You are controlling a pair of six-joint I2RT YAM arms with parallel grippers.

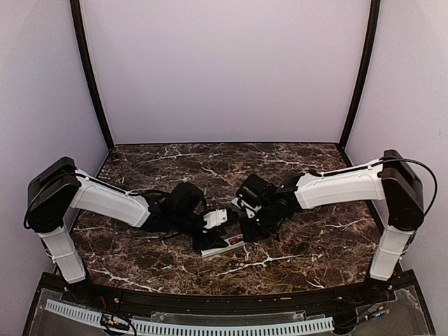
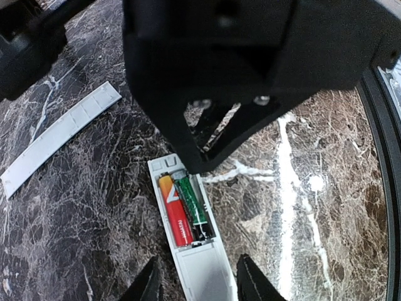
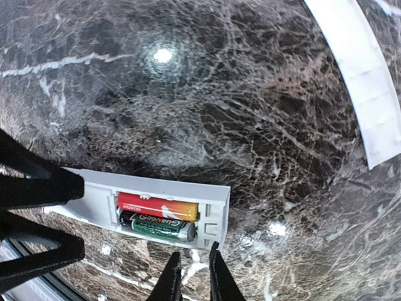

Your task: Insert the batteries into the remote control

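The white remote control (image 2: 203,269) lies on the marble table with two batteries in its compartment: a red-and-orange one (image 2: 175,210) and a green-and-black one (image 3: 160,229) side by side. In the left wrist view my left gripper sits at the bottom edge over the remote's closed end, its fingertips apart with the remote's white body between them. In the right wrist view my right gripper is just beside the compartment end, fingertips somewhat apart, nothing visible between them. The top view shows both grippers (image 1: 210,241) close together over the remote.
A loose white cover (image 2: 59,138) lies apart from the remote on the table. Dark gripper bodies crowd the space above the remote. The table around is otherwise clear.
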